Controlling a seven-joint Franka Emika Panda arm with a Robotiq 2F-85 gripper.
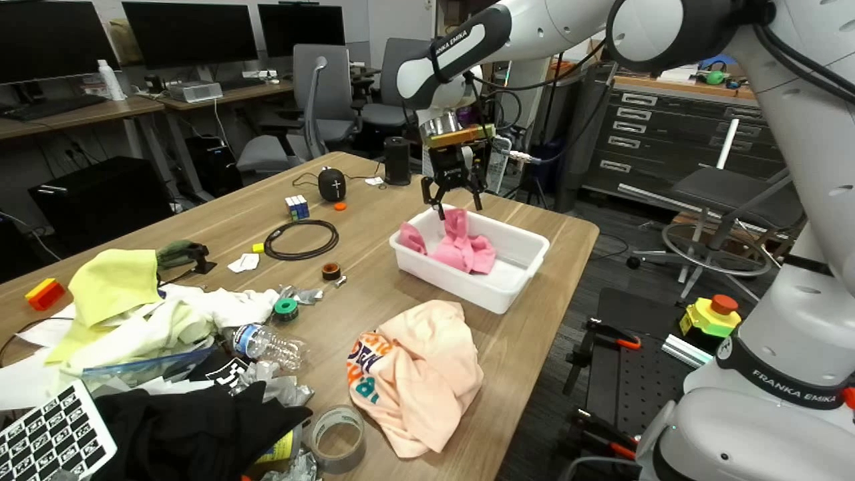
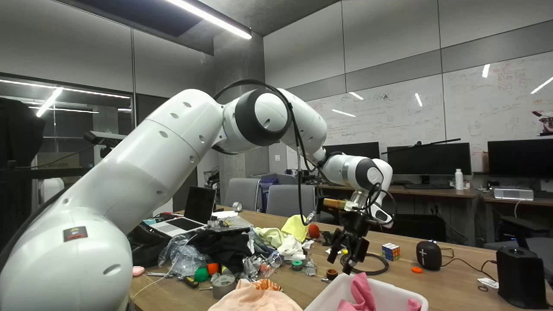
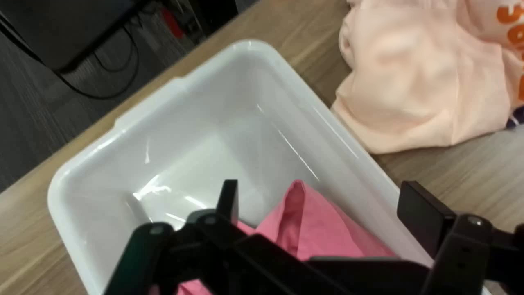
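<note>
Pink cloth (image 1: 465,250) lies crumpled in the white bin (image 1: 517,280), bunched toward one end, with a fold standing up and another bit over by the rim. My gripper (image 1: 457,207) hangs above that end of the bin, its fingers spread wide and empty. In the wrist view the pink cloth (image 3: 319,226) shows below and between the black fingers, apart from them as far as I can tell. Bare white floor fills the rest of the bin. A peach cloth (image 1: 421,373) with printed letters lies on the table beside the bin.
A cluttered heap of clothes, with a yellow cloth (image 1: 116,284), plastic bottle (image 1: 268,345) and tape roll (image 1: 336,438), covers the table's left front. A black cable coil (image 1: 300,240), puzzle cube (image 1: 297,208) and speaker (image 1: 332,184) stand beyond the bin. The table edge runs close behind it.
</note>
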